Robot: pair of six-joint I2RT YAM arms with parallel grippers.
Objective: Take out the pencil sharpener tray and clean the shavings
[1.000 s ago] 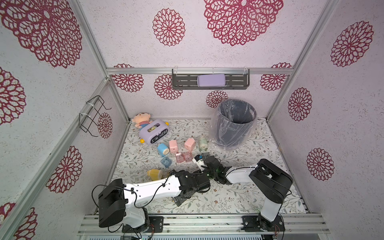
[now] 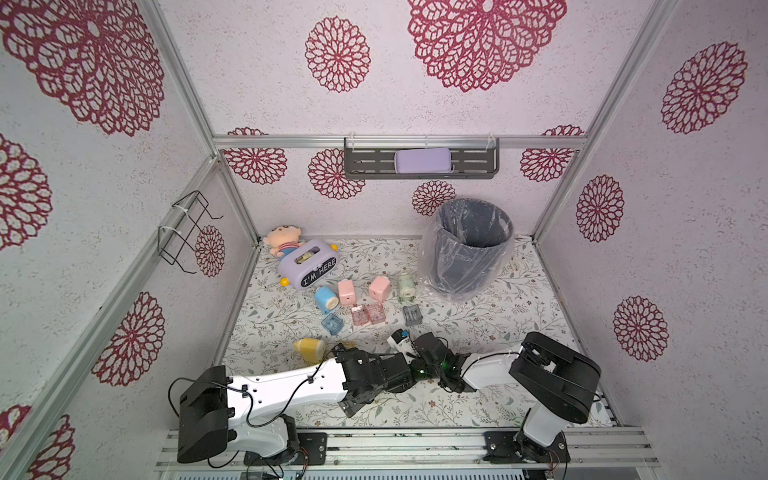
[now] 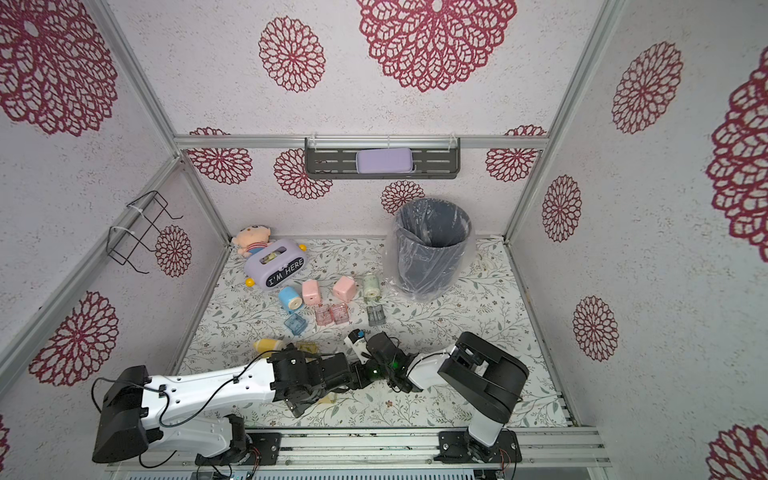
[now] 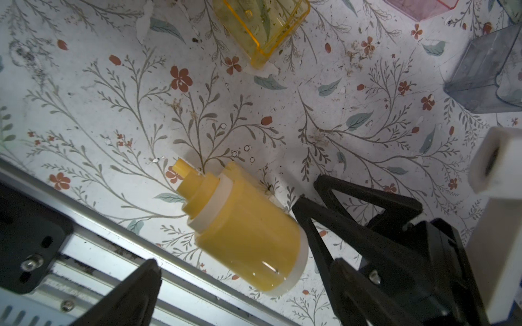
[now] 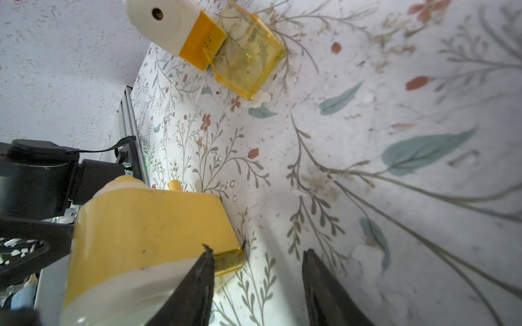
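Note:
A yellow sharpener (image 4: 247, 233) with a pale end band lies between the spread fingers of my open left gripper. In the right wrist view that sharpener (image 5: 157, 222) fills the lower left. Part open, my right gripper has its left finger beside the sharpener, and a corner of the sharpener shows between its tips. Whether that finger touches is unclear. From the left wrist view, the right gripper's black fingers (image 4: 353, 228) are beside the sharpener's wide white end. A clear yellow tray (image 4: 263, 24) with bits in it rests on the table, apart from both grippers.
Another yellow sharpener (image 2: 309, 349) lies by the yellow tray. Behind are pink sharpeners (image 2: 379, 288), a blue one (image 2: 325, 298), a green one (image 2: 406, 286) and clear trays (image 2: 376, 313). A lined bin (image 2: 460, 272) stands at the back right. The table's right side is clear.
The right arm came toward the table's front. My left arm has shifted slightly left. The loose objects at the back stay put.

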